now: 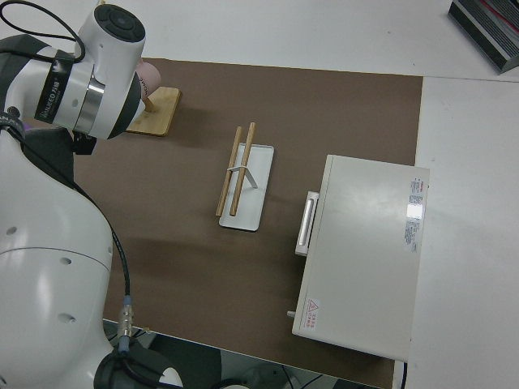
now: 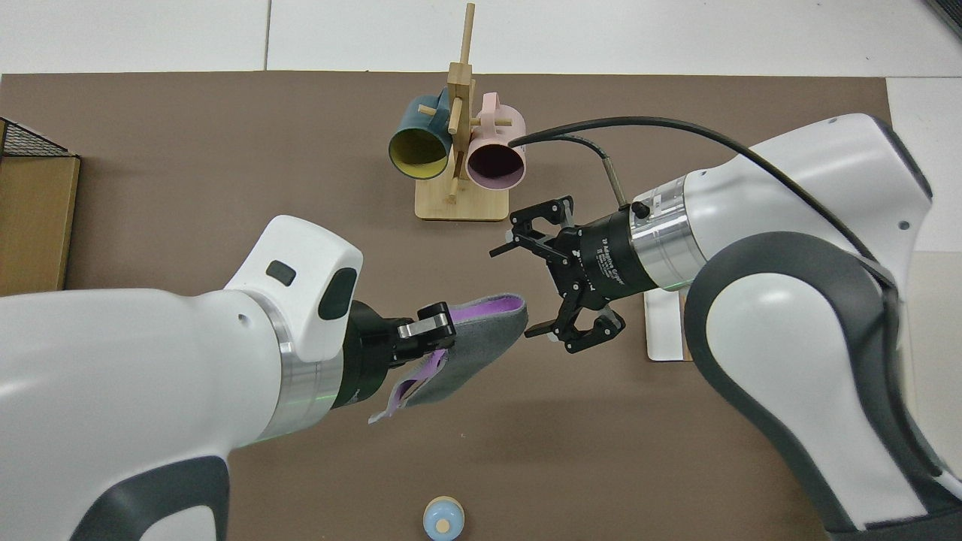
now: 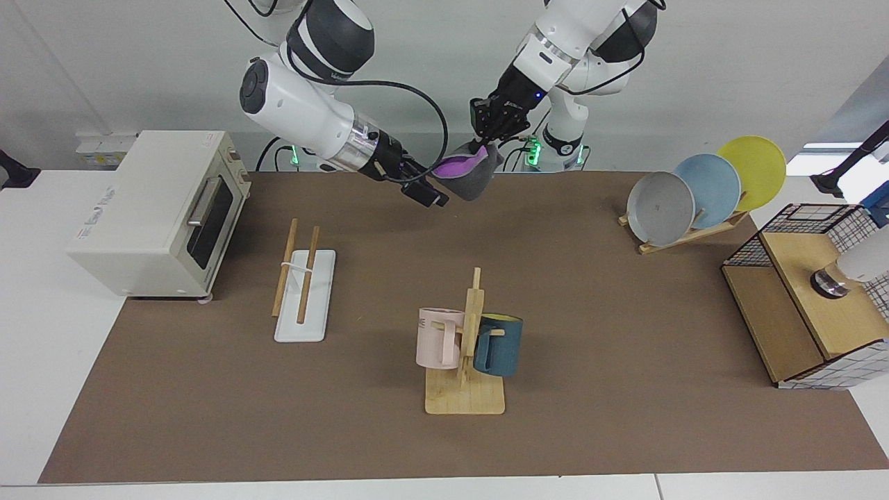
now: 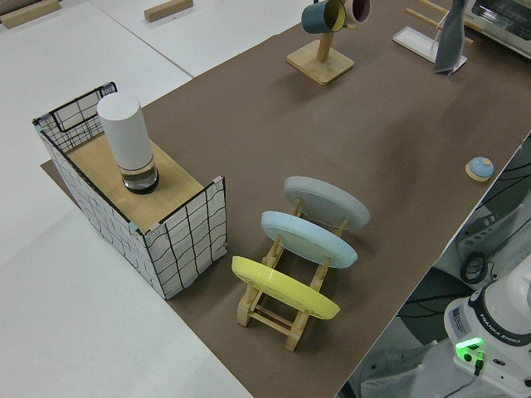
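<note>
A folded grey cloth with purple lining (image 2: 478, 347) hangs in the middle of the top view, held at its upper left by my left gripper (image 2: 443, 326), which is shut on it. My right gripper (image 2: 532, 279) stands open just right of the cloth, fingers spread toward it with nothing visibly between them. In the left view the cloth (image 3: 467, 179) is between the two arms, above the table's far edge; in the right view it (image 4: 450, 41) hangs upright.
A mug tree with pink (image 2: 496, 158) and teal (image 2: 422, 140) mugs, a white board (image 3: 300, 329) with wooden sticks, a white oven (image 3: 133, 242), a plate rack with plates (image 4: 286, 286), a wire basket (image 4: 182, 240) and a small blue object (image 2: 443, 518) stand around. The table's middle is clear.
</note>
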